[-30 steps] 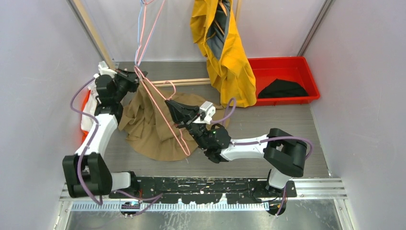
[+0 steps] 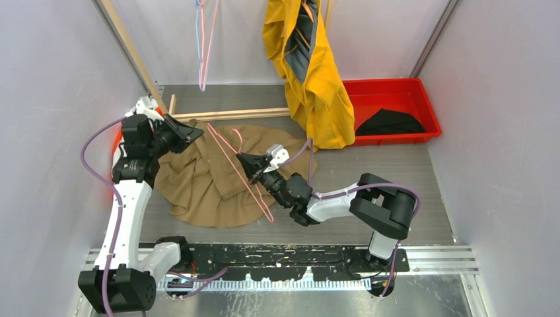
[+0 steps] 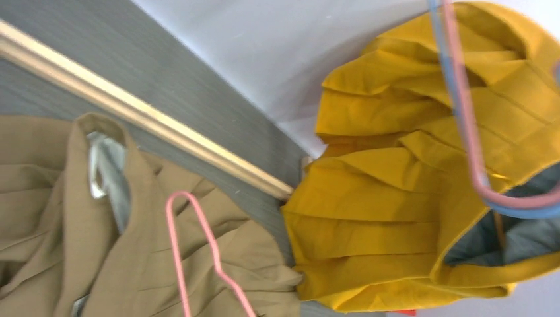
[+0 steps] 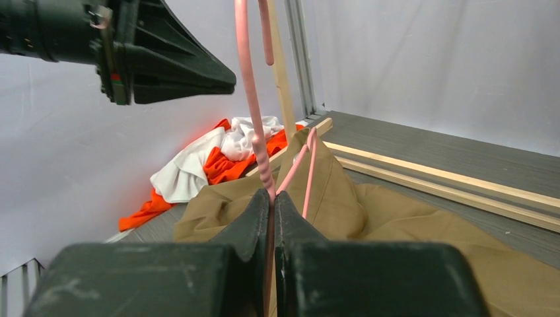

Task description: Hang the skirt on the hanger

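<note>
The khaki skirt (image 2: pixel 198 191) lies spread on the floor; in the left wrist view its waistband (image 3: pixel 79 198) shows with a white label. A pink hanger (image 2: pixel 228 156) is held over it by my right gripper (image 2: pixel 242 156), which is shut on it, as the right wrist view (image 4: pixel 274 198) shows. My left gripper (image 2: pixel 197 134) is left of the hanger's upper end, above the skirt, with nothing visible in it; how far its fingers are apart is unclear.
More pink and blue hangers (image 2: pixel 203 46) hang at the back. A yellow skirt (image 2: pixel 310 105) hangs right of them. A red tray (image 2: pixel 396 92) with dark cloth stands at the right. Wooden bars (image 2: pixel 238 112) lie behind the khaki skirt.
The pink hanger in my right gripper has come lower and forward, away from the hanging hangers. My left gripper has moved forward and a little left.
</note>
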